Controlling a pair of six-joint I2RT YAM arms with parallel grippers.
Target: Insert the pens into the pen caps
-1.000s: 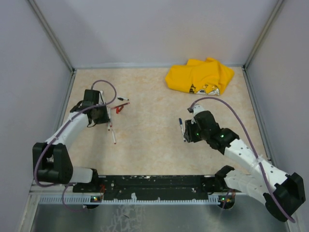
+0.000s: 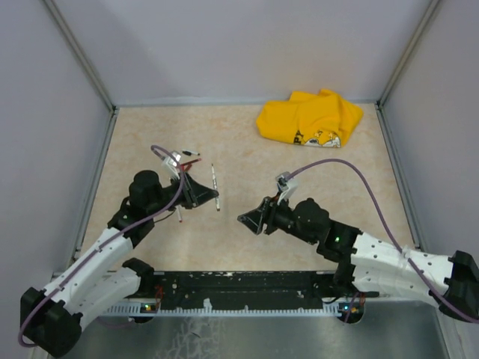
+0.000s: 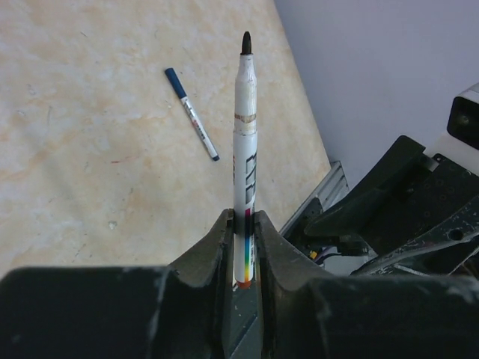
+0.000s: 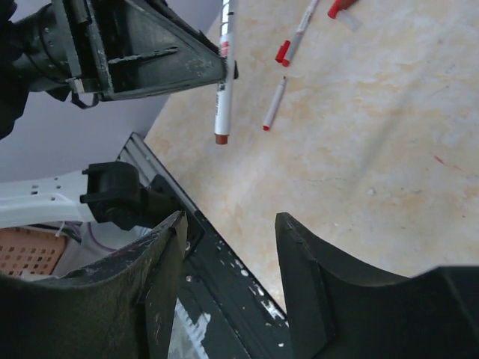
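An uncapped white pen (image 3: 245,172) with a bare dark tip and an orange-brown end stands upright in the left wrist view. My left gripper is shut on its lower part. From above, the same pen (image 2: 215,179) shows at that gripper's fingertips. My right gripper is open and empty, a short way right of the held pen in the top view. A pen with a blue cap (image 3: 176,82) lies alone on the table. Farther off lie a red cap (image 4: 282,51), a pen beside it (image 4: 301,31) and another red-ended pen (image 4: 274,106).
Yellow cloth (image 2: 310,120) lies at the back right. A dark-capped piece (image 2: 190,153) sits at the back left, close to the left arm. The table's middle (image 2: 243,157) is clear. A dark rail (image 2: 247,284) runs along the front edge.
My left gripper has come right, away from the pens at the left, carrying the white pen. The right gripper has swung left and now covers the spot of the blue-capped pen from above.
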